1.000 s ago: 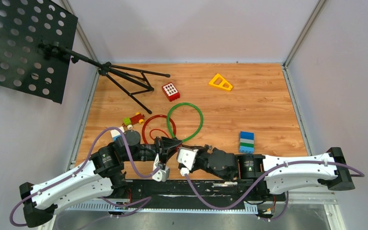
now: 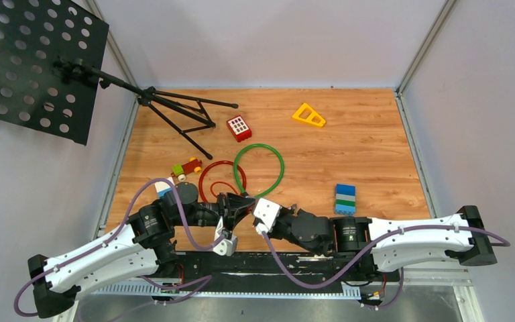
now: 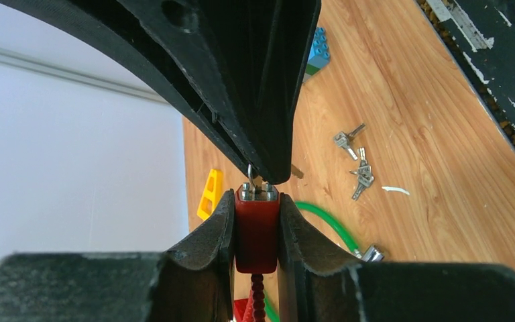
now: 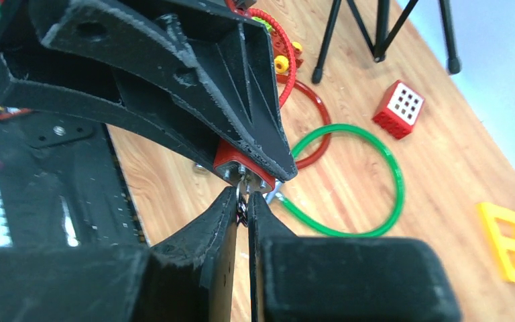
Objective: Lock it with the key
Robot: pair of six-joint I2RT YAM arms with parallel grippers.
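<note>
My left gripper is shut on the red lock body (image 3: pixel 257 235), whose braided red cable hangs below the fingers. At the lock's metal end, a thin silver piece, apparently the key (image 4: pixel 241 191), stands out towards my right gripper. The right fingers are slightly apart, with a narrow gap between them, and their tips are around or right beside this piece. Whether they touch it, and how deep it sits in the lock, is hidden. In the top view, both grippers meet near the front middle, largely covering the lock.
Loose keys (image 3: pixel 362 176) lie on the table. Green (image 2: pixel 281 168) and red (image 2: pixel 201 184) cable loops lie behind the grippers. A blue-green block (image 2: pixel 345 199) is at right, a yellow triangle (image 2: pixel 308 115) and red block (image 2: pixel 239 128) farther back. A black stand (image 2: pixel 174 107) occupies the back left.
The right gripper's wrist has turned and shifted slightly beside the lock, its white part now tilted differently. My left arm and the table objects have stayed put.
</note>
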